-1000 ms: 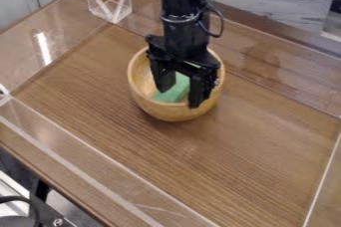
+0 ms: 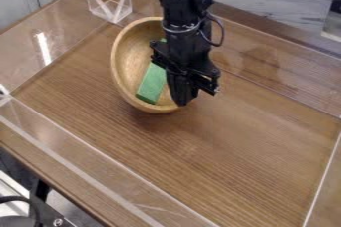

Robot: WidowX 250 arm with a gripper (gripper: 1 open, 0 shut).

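Observation:
My black gripper is over the right side of a tan oval bowl in the middle-left of the camera view, its fingers pointing down and covering much of the bowl. A green block lies in the bowl, left of the gripper and partly hidden by it. The gripper looks shut, and I see nothing held between its fingers.
A clear angular plastic object stands at the back left. The wooden table is bare at the front and right. Cables show at the bottom left, beyond the table edge.
The bowl has shifted left and looks turned, more upright along its long side. The green block has moved left with it. The gripper is slightly lower and sits more to the bowl's right.

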